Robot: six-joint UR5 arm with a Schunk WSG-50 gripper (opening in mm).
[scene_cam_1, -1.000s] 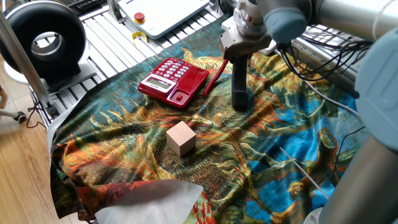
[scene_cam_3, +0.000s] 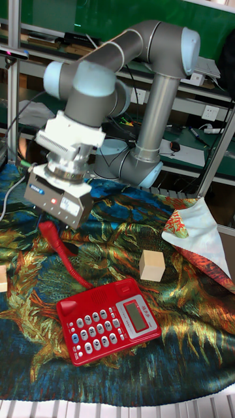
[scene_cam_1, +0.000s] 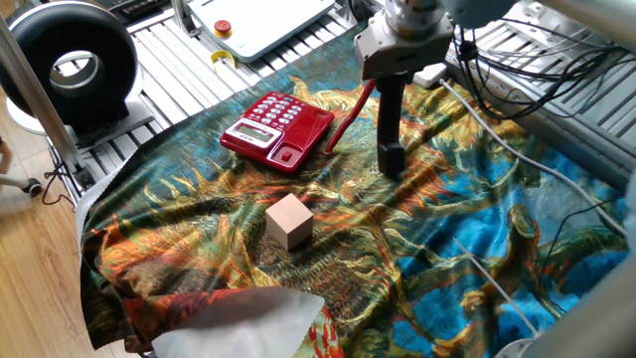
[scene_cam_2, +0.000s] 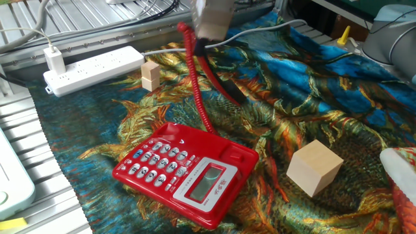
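Note:
The red telephone base [scene_cam_1: 276,134] lies on the patterned cloth, keypad and display facing up, its handset cradle empty. Above the cloth beside it hangs the handset [scene_cam_2: 220,81], long and dark on one side with red along its edge. My gripper [scene_cam_2: 203,48] appears shut on the handset's upper part, though the fingers themselves are mostly hidden. From the handset's upper end a coiled red cord [scene_cam_2: 199,91] runs down to the base. In exterior view 3 the gripper body [scene_cam_3: 59,198] hides most of the handset.
A wooden cube [scene_cam_1: 289,221] rests near the phone. Smaller wooden blocks [scene_cam_2: 151,77] stand by a white power strip [scene_cam_2: 94,70]. Loose cables [scene_cam_1: 527,75] lie along the table's edge. A cloth corner [scene_cam_3: 198,237] is folded over.
The gripper and hanging handset have shifted slightly right and turned a little in exterior view 1. The arm's larger links have swung toward the upper right. The phone base and cube have stayed put.

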